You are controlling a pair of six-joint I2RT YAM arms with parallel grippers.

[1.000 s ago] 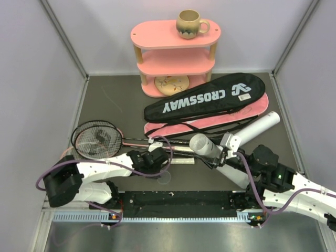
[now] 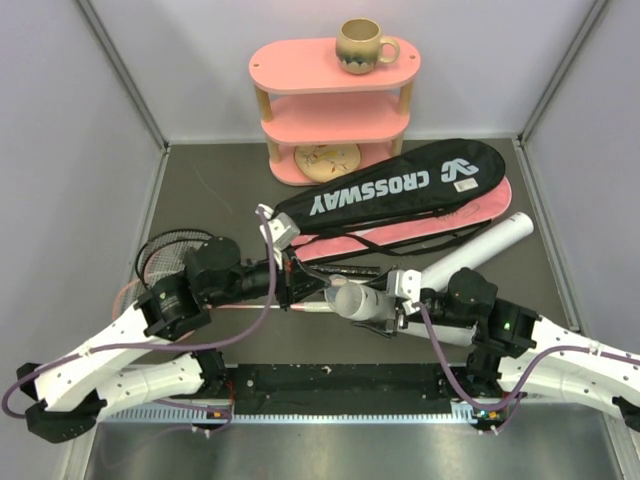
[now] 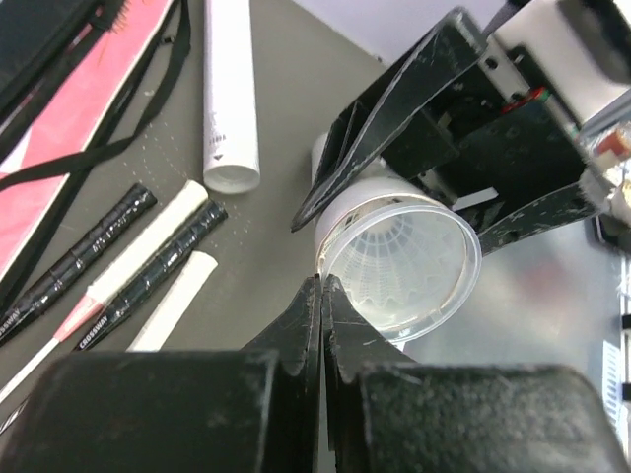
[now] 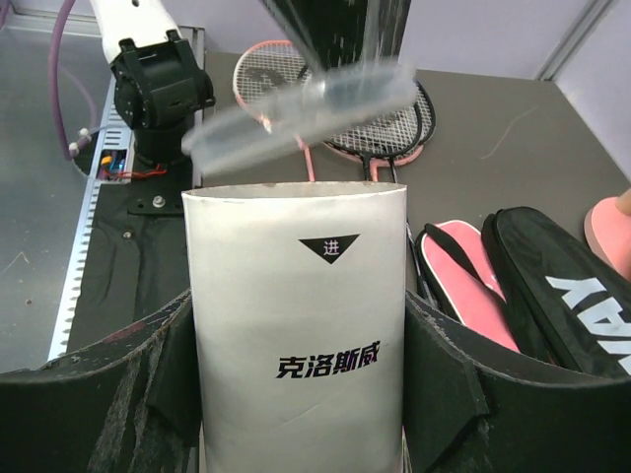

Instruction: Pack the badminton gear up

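My right gripper is shut on a white shuttlecock tube (image 4: 296, 296), whose open mouth points toward my left arm. A clear round lid (image 3: 404, 271) hangs by its rim from the fingertips of my left gripper, which is shut. From the left wrist, the lid overlaps the tube's mouth; from the right wrist it is blurred and tilted, a little off the rim. Several rackets (image 2: 165, 262) lie at the left, partly behind my left arm. The black CROSSWAY bag (image 2: 390, 188) rests on a pink bag (image 2: 490, 207) toward the back.
Another white tube (image 2: 490, 243) lies at the right, with a further one (image 2: 440, 330) partly under my right arm. Racket handles (image 3: 133, 246) lie below the grippers. At the back stands a pink shelf (image 2: 335, 65) bearing a mug (image 2: 357, 45).
My left gripper has risen and moved right, bringing the lid from the table area up to the tube's mouth. The tube in my right gripper has shifted left and slightly toward the front.
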